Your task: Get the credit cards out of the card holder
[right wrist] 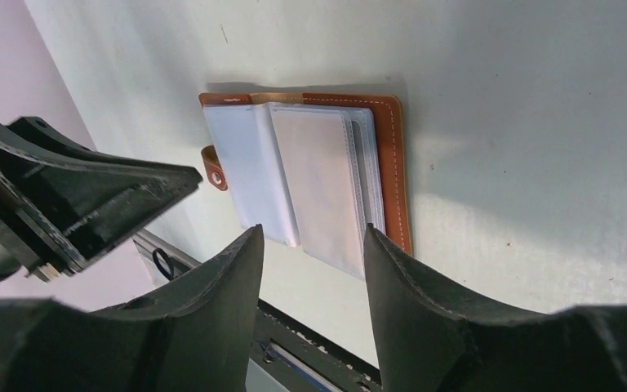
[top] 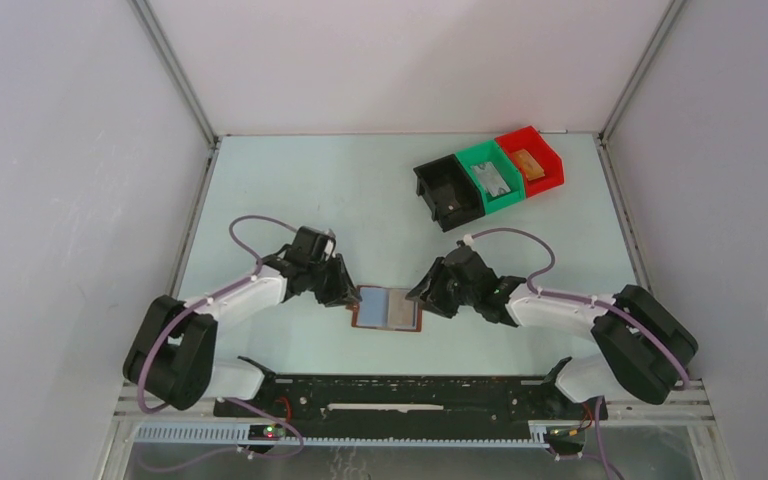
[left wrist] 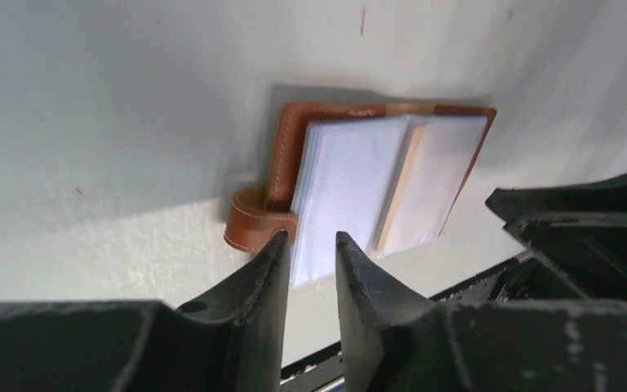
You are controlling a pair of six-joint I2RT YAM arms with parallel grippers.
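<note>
Spread flat and lying open on the table is a brown card holder with clear plastic sleeves. One stack of sleeves looks pale blue-white, the other more beige; whether cards sit inside cannot be made out. A brown strap curls up at its left edge. Over that left edge is my left gripper, part open, with no object visible in its gap. At the holder's right end my right gripper stands part open too, its fingertips spread near the beige sleeves, holding nothing that shows.
Black, green and red bins stand joined at the back right. The green one holds greyish items, the red one an orange-brown item. Table space behind and left of the holder is free; the other arm's gripper is close on either side.
</note>
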